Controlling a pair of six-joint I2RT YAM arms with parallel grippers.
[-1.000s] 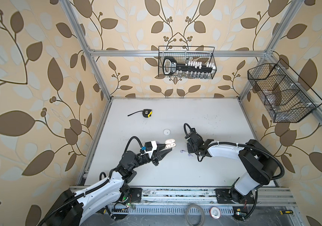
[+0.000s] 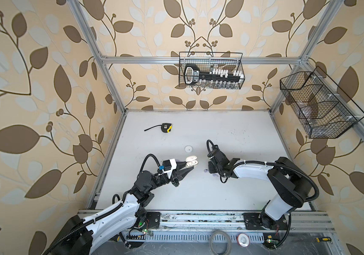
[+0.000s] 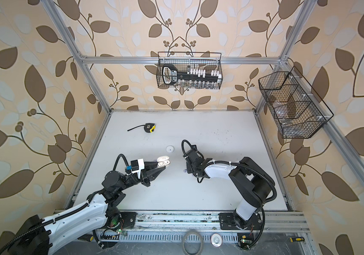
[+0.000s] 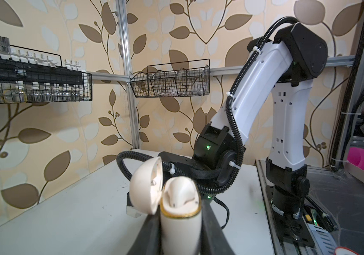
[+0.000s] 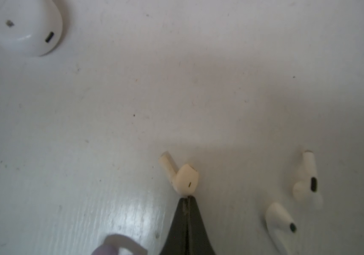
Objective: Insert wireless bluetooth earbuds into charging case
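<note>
The cream charging case (image 4: 181, 231) stands with its lid (image 4: 143, 187) raised, and my left gripper is shut on its body. At least one empty-looking hollow shows in its top. In the top left view the case (image 2: 192, 163) is above the table at the left gripper's tips. A cream earbud (image 5: 186, 180) lies on the table in the right wrist view, just beyond the tips of my right gripper. That gripper's fingers are together with nothing between them, and their tips are at the earbud's near edge.
Two white earbuds (image 5: 280, 223) lie to the right. A purple piece (image 5: 105, 250) sits at the lower left, cut off by the frame. A white round case (image 5: 24, 25) is at the upper left. A tape measure (image 2: 166, 127) lies far back.
My right gripper has moved left, and the cream earbud lies straight ahead of its tips. Its fingers closed without catching the earbud, which is still on the table.
</note>
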